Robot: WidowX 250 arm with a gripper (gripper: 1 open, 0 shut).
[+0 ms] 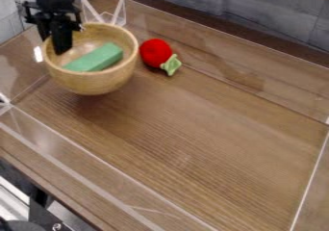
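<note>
My gripper (pixel 57 23), dark, is at the upper left, shut on the left rim of a wooden bowl (pixel 90 79). A green block (pixel 92 60) lies inside the bowl. To the right of the bowl, a red tomato-like object (pixel 157 52) with green leaves lies on the wooden table (pixel 206 148).
The right and lower parts of the table are clear. The table's edges show at the lower left and along the right side. Something pale, partly hidden, is behind the bowl at the upper left.
</note>
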